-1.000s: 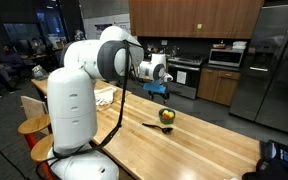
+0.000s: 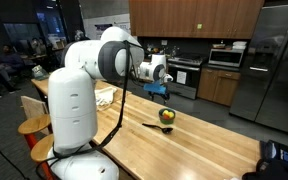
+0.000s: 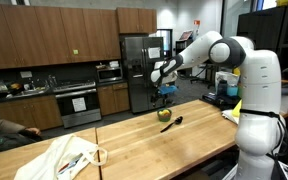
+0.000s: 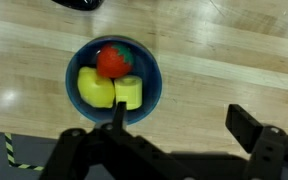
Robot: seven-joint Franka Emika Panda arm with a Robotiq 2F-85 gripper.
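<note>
A dark blue bowl [image 4: 150, 108] lies on the wooden table in the wrist view. Inside it are a red strawberry-like item [image 4: 114, 62], a yellow rounded fruit [image 4: 96, 88] and a pale yellow cylindrical piece [image 4: 130, 92]. My gripper is open, its two dark fingers wide apart, with table and part of the bowl showing between them. The left finger overlaps the bowl's lower edge in this view. From exterior view 1, the gripper [image 2: 156, 93] hangs above and slightly behind the bowl [image 2: 166, 119], clear of it.
A black utensil [image 2: 164, 129] lies on the table near the bowl. White cloth [image 3: 66, 155] covers part of another surface in exterior view 2. The wooden table [image 2: 199, 150] has wide bare areas.
</note>
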